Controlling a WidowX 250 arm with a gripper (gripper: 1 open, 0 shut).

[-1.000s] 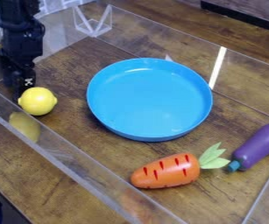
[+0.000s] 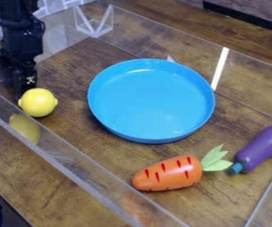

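Note:
The black gripper hangs low at the far left, against the clear wall, just behind and left of a yellow lemon; whether its fingers are open or shut cannot be made out. A blue plate lies in the middle. A toy carrot with red stripes lies at the front right of it, and a purple toy eggplant lies at the right.
Clear plastic walls border the wooden work area. A dark slatted object is at the back right. Bare wood shows around the plate and in front of it.

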